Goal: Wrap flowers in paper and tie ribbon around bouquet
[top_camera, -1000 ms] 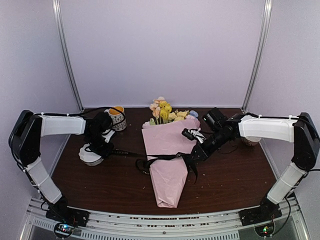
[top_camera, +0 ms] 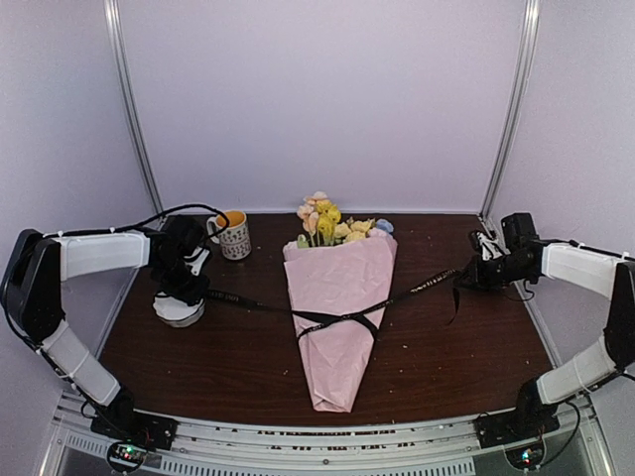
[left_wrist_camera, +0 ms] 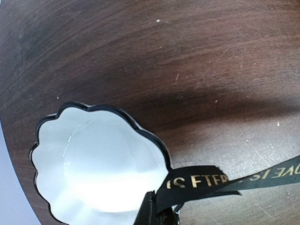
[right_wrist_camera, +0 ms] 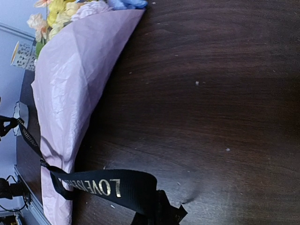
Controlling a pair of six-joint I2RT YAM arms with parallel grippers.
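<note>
A bouquet of fake flowers [top_camera: 327, 223] in pink paper [top_camera: 337, 278] lies mid-table. A black ribbon [top_camera: 427, 286] with gold lettering crosses it, knotted over the paper's lower half and stretched out to both sides. My left gripper [top_camera: 198, 290] is shut on one end above a white scalloped bowl [left_wrist_camera: 108, 159]. My right gripper [top_camera: 472, 276] is shut on the other end at the table's right; in the right wrist view the ribbon [right_wrist_camera: 122, 187] runs from its fingertips toward the knot.
A patterned mug [top_camera: 234, 238] with yellow interior stands back left. Walls enclose the table at back and sides. Bare table lies in front, on both sides of the bouquet.
My right gripper has moved right, away from the bouquet, drawing the ribbon taut across the paper. My left gripper has shifted slightly left.
</note>
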